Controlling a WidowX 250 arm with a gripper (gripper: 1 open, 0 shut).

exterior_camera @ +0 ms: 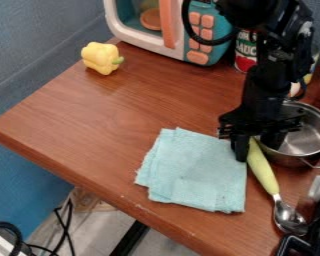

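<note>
My black gripper (240, 135) points down at the right of the table, just over the upper right corner of a folded light-blue cloth (190, 175). Its tips are at the upper end of a spoon with a pale yellow-green handle (262, 166); whether they grip it is unclear. The spoon's metal bowl (288, 216) rests toward the front right. A steel pot (304, 138) stands right beside the gripper, partly hidden by it.
A toy microwave (160, 20) stands at the back, with cans behind the arm. A yellow pepper (101, 58) sits at the back left. Dark objects (307, 236) crowd the front right. The left of the table is otherwise clear.
</note>
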